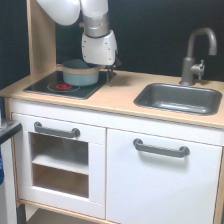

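Note:
A grey-green pot (80,75) stands over the dark cooktop (45,88), at the left of a toy kitchen counter. The white robot hand (100,49) comes down from above at the pot's right rear side. My gripper (108,69) is down beside the pot's right edge, small and dark against the dark wall. Its fingers are too indistinct to show whether they are apart or closed on the pot's rim or handle. Part of a reddish burner ring (63,87) shows in front of the pot.
A grey sink (180,98) with a tall curved faucet (190,65) is at the right. Bare wooden counter (122,92) lies between cooktop and sink. Below are an oven-like door (58,132) and a white cabinet door (160,180). A wooden post (42,40) rises at the left.

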